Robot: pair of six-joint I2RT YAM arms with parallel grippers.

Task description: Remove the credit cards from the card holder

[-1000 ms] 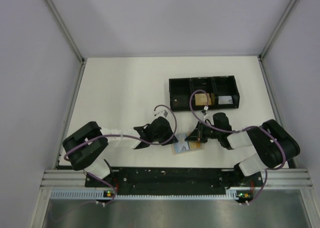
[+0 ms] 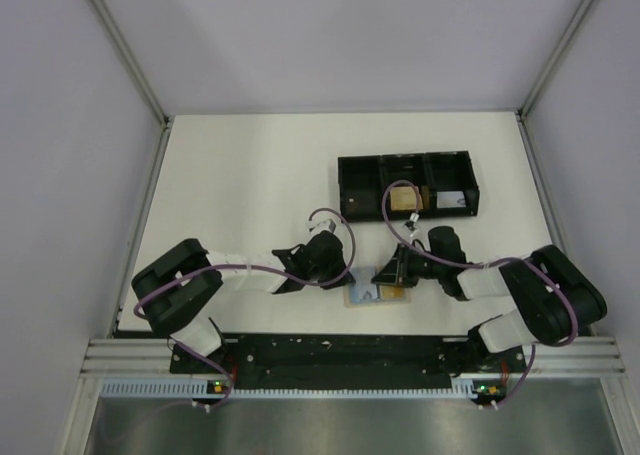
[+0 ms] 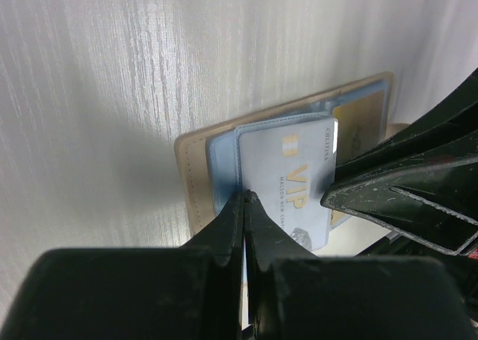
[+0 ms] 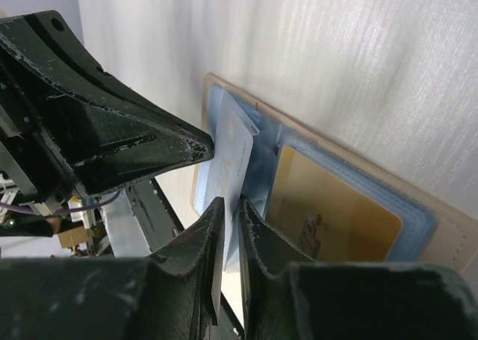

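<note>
The card holder (image 2: 362, 290) lies open on the table at the front, between both arms. A white VIP card sits on its blue pocket; in the right wrist view this card (image 4: 231, 153) is seen nearly edge-on, tilted. A gold card (image 4: 328, 202) lies in the other side. My left gripper (image 2: 348, 275) is shut, its tips (image 3: 246, 202) at the VIP card's edge. My right gripper (image 2: 385, 277) is shut at the same card, its tips (image 4: 243, 209) against it; whether anything is between them is unclear.
A black compartment box (image 2: 360, 185) with cards in some sections stands behind the arms at the back right. The table's left and back left (image 2: 240, 165) are clear.
The right arm has shifted very slightly to the right over the card holder. The left arm is almost unchanged.
</note>
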